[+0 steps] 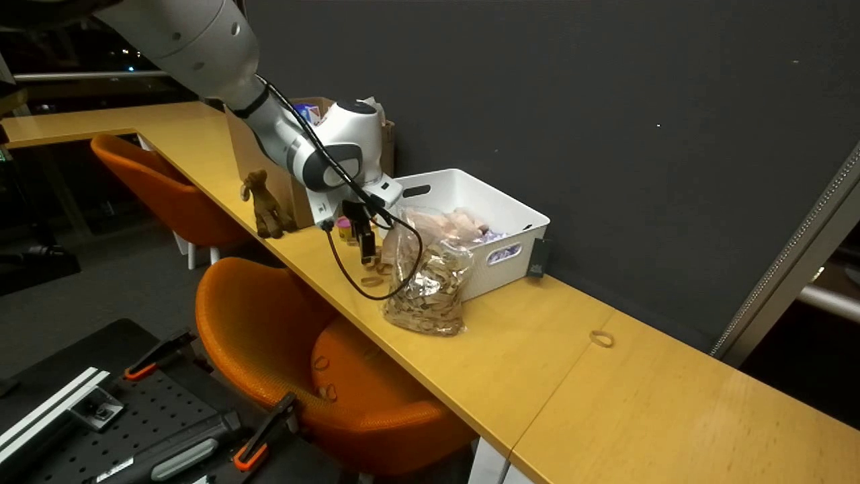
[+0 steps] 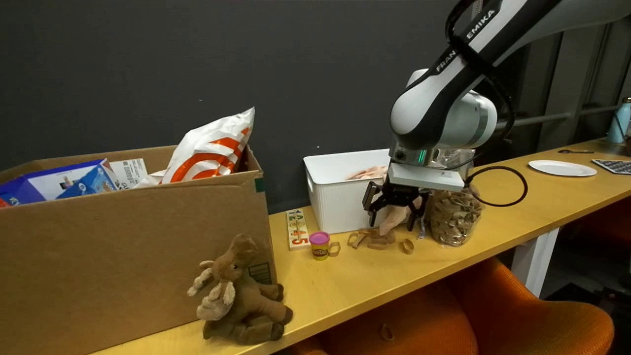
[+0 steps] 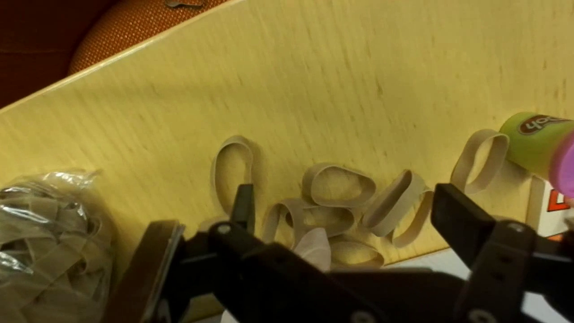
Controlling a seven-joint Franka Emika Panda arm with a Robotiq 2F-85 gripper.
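Several tan rubber bands lie loose on the table, among them a separate loop and a round one at the edge of a small cluster. My gripper is open above that cluster, its two black fingers wide apart and nothing held. In exterior view 2 the same gripper hangs over the bands, close to the white bin's front. A clear plastic bag packed with more bands stands beside it; in the wrist view the bag is at the lower left.
A white bin stands behind the bag. A Play-Doh tub, a number board, a moose plush and a cardboard box occupy the other side. One stray band lies on otherwise clear table.
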